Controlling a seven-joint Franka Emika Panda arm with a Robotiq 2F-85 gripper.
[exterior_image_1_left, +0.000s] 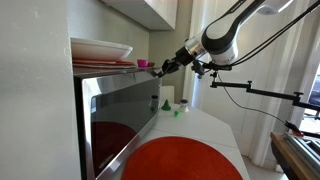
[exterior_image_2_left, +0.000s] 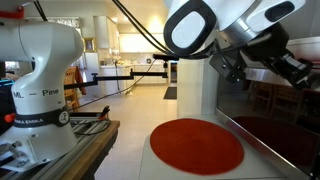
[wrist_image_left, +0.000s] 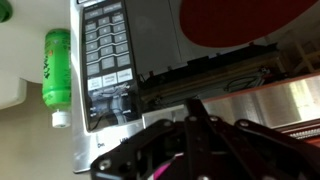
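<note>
My gripper is at the upper front edge of the silver microwave; whether they touch cannot be told. In the wrist view the dark fingers are close together, with nothing visible between them. Below them lie the microwave's silver top edge and dark glass. Its keypad shows to the left. Whether the door is ajar is unclear.
A red round mat lies on the white counter before the microwave. White dishes and a pink cup stand on top. A green bottle stands beyond the keypad side.
</note>
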